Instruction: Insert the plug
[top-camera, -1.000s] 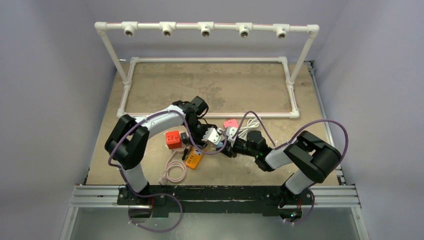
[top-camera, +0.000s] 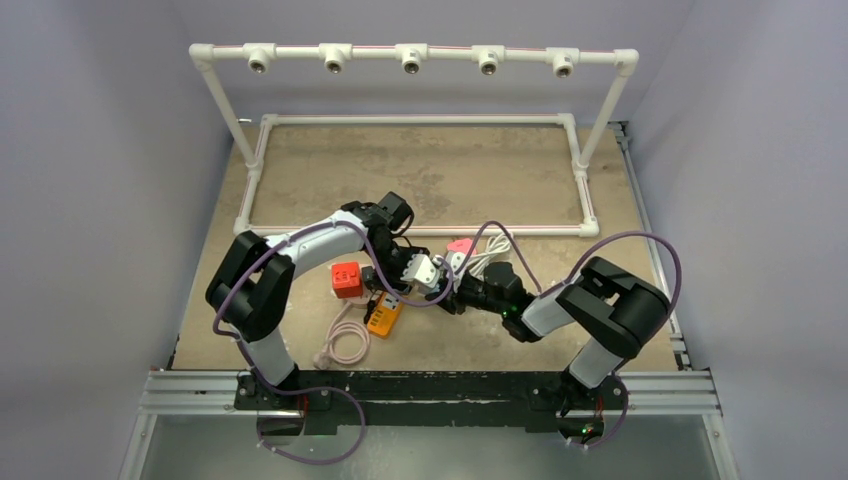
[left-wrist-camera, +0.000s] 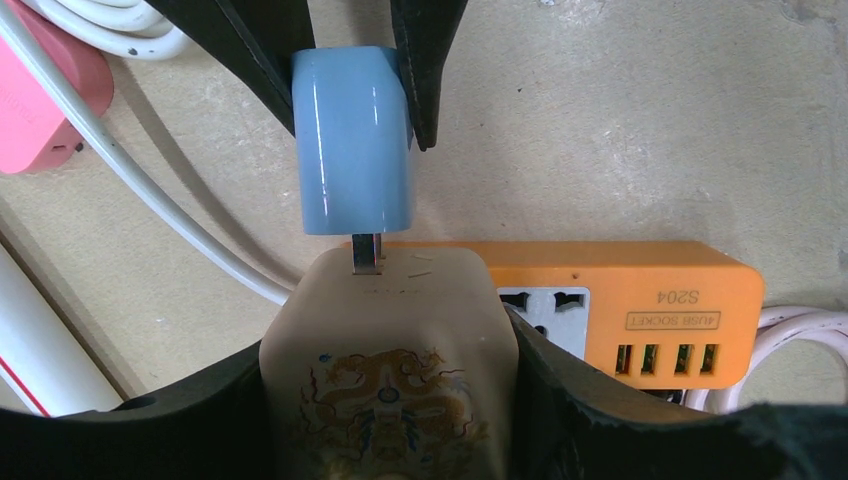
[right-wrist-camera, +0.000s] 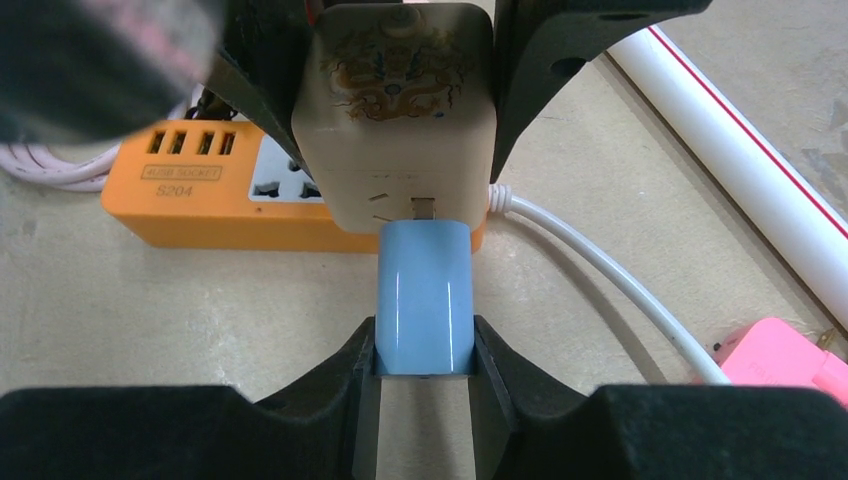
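Note:
A beige block with a dragon print (left-wrist-camera: 390, 400) is gripped by my left gripper (top-camera: 418, 272), which is shut on it. A light-blue plug-like piece (left-wrist-camera: 352, 140) meets the block's end, with a short length of metal prong showing between them. My right gripper has its fingers on either side of the blue piece, touching it; whether they clamp it firmly I cannot tell. Both are held over an orange power strip (left-wrist-camera: 650, 300) with white sockets and USB ports.
A pink object (right-wrist-camera: 770, 355), white cables (right-wrist-camera: 590, 250) and a pale pink coiled cable (top-camera: 350, 340) lie around the strip. A red box (top-camera: 346, 280) sits at left. A white pipe frame (right-wrist-camera: 730, 150) runs behind.
The right arm has shifted very slightly, mainly at its elbow. The left arm looks nearly still.

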